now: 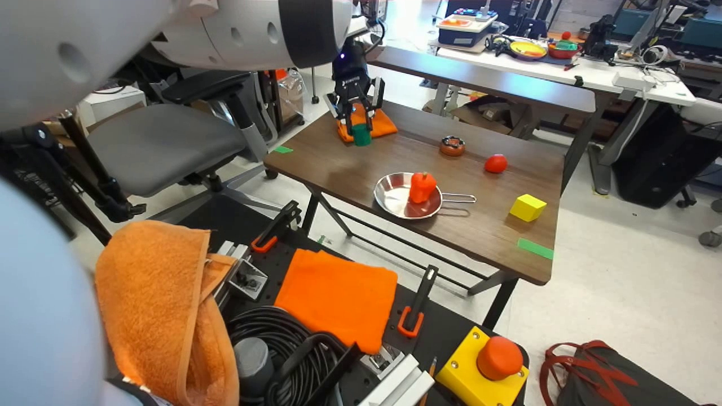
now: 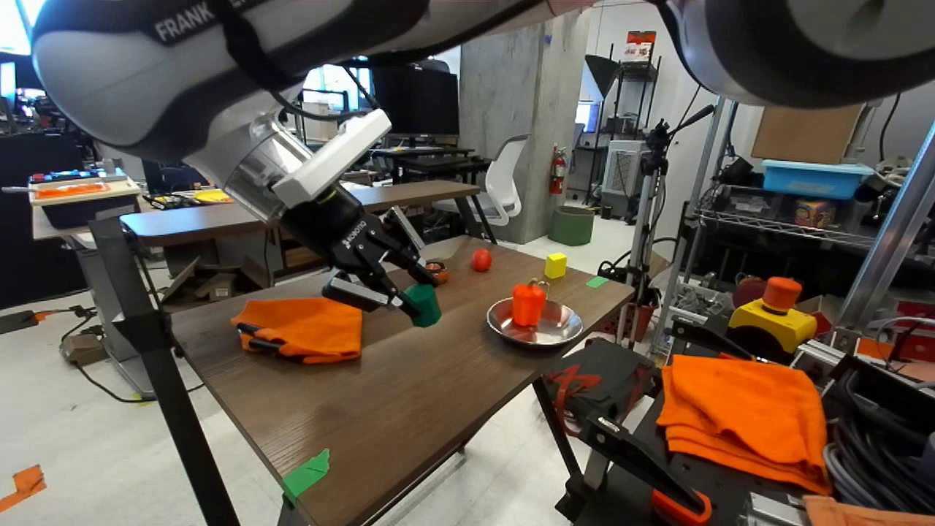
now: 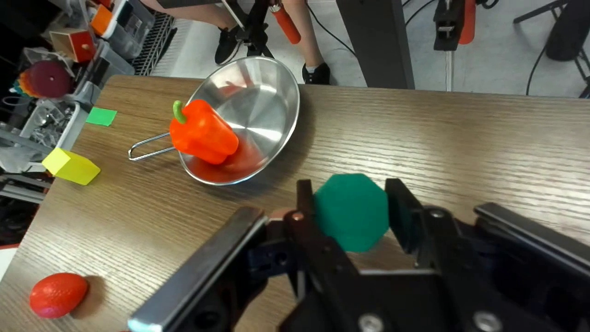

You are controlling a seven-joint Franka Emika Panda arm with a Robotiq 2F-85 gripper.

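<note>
A green block (image 3: 352, 212) with an eight-sided end face is pinched between the fingertips of my gripper. In exterior view 2 the green block (image 2: 424, 305) hangs above the table, with my gripper (image 2: 410, 296) tilted behind it. A steel pan (image 3: 264, 113) rests near one table edge, an orange-red bell pepper (image 3: 204, 133) inside it toward the handle. Beyond the block, in exterior view 1, a folded orange cloth (image 1: 383, 124) lies at the table's far left, partly covered by my gripper (image 1: 362, 128).
A yellow block (image 1: 528, 207), a red egg-shaped object (image 1: 496, 163) and a brown round object (image 1: 452, 145) stand along the table's right half. Open tabletop (image 2: 386, 412) lies between the cloth and the pan. Green tape (image 1: 535, 248) marks a corner.
</note>
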